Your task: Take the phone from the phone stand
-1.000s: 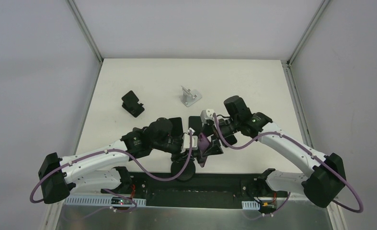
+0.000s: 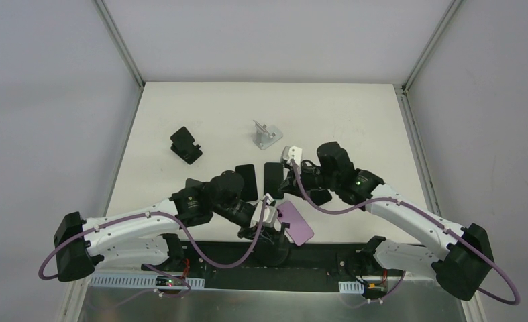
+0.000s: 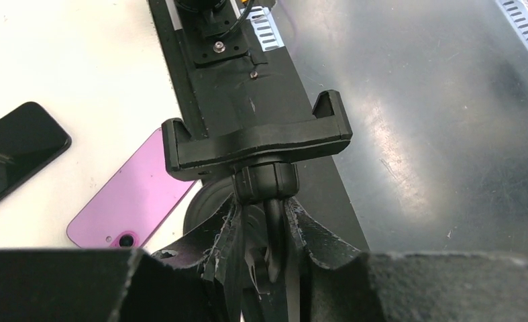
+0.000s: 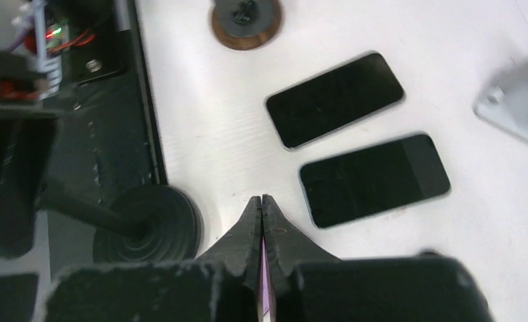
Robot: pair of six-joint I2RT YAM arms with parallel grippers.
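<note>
The pink phone (image 2: 296, 223) lies flat near the table's front edge, apart from the stand's holder; in the left wrist view the phone (image 3: 137, 184) shows its back and camera. The black phone stand (image 3: 264, 144) has an empty cradle on a thin stem, its round base (image 2: 272, 253) at the front edge. My left gripper stands part open, its fingers on either side of the stem with a gap. My right gripper is shut with nothing between its fingertips, above the table near the phone's far end; pink shows below it.
Two black phones (image 2: 246, 182) (image 2: 273, 178) lie behind the grippers. A white stand (image 2: 267, 136) and a black folding stand (image 2: 186, 145) are farther back. The back of the table is otherwise clear.
The pink phone was upright between the grippers and now lies flat on the table. My right gripper has moved back and away from it. The stand's base has shifted to the right and forward.
</note>
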